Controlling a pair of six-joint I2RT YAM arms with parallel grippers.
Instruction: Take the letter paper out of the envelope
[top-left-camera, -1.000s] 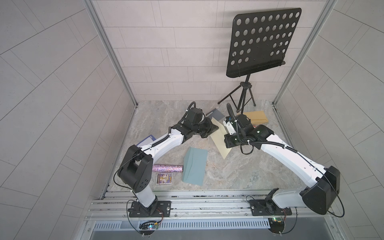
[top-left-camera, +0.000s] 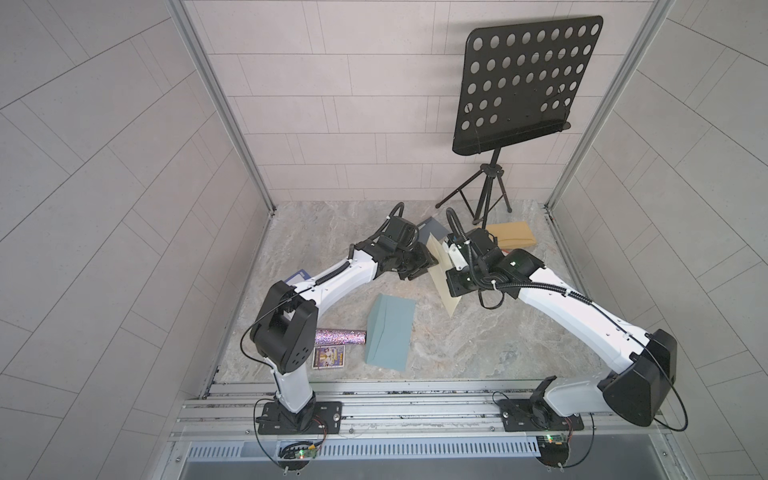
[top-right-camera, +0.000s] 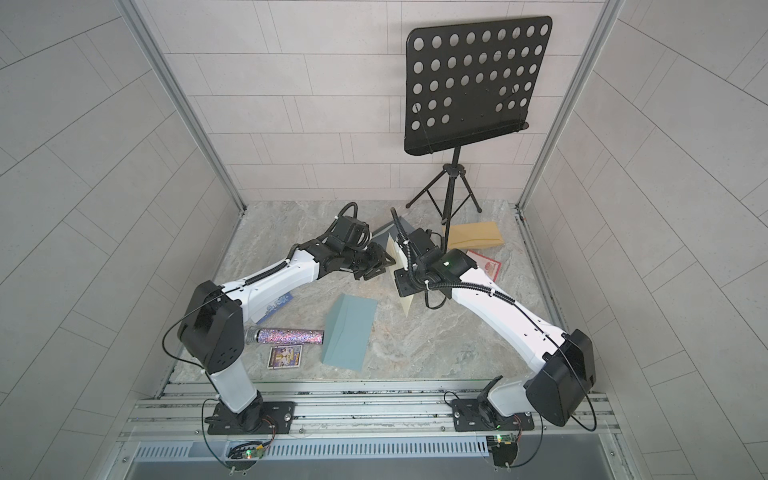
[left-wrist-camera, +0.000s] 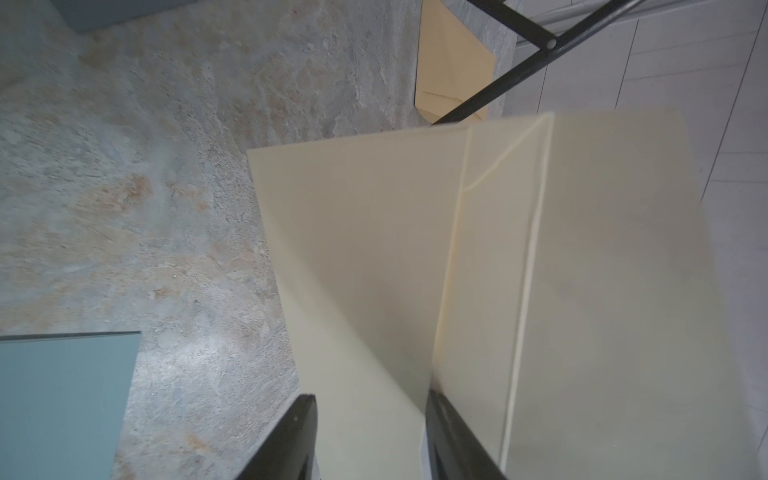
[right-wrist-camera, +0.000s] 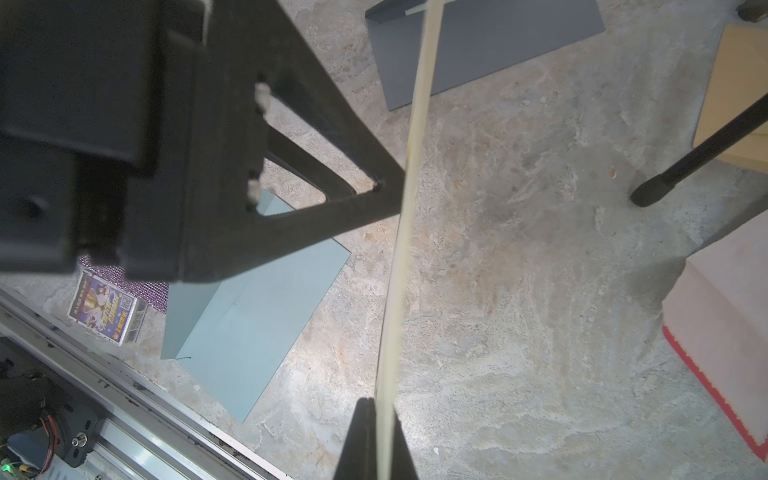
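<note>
A cream envelope (top-left-camera: 441, 276) stands nearly upright above the middle of the table, between my two grippers. My right gripper is shut on its edge, and the envelope (right-wrist-camera: 405, 208) shows there as a thin strip. In the left wrist view its folded panels (left-wrist-camera: 360, 240) fill the middle, with a crease and a wide panel (left-wrist-camera: 632, 280) at the right. My left gripper is open close to the envelope, its right fingertip over the crease. One left finger (right-wrist-camera: 376, 192) looks close against the sheet. I cannot tell the letter paper apart from the envelope.
A blue-green envelope (top-left-camera: 390, 332) lies in front, beside a glittery cylinder (top-left-camera: 341, 337) and a small card box (top-left-camera: 329, 357). Behind are a grey envelope (right-wrist-camera: 488, 40), a tan envelope (top-left-camera: 512, 234) and a music stand (top-left-camera: 489, 172). The table's front right is clear.
My left gripper has shifted right, toward the envelope. The right gripper has moved slightly left, and the envelope has turned to look narrower from above.
</note>
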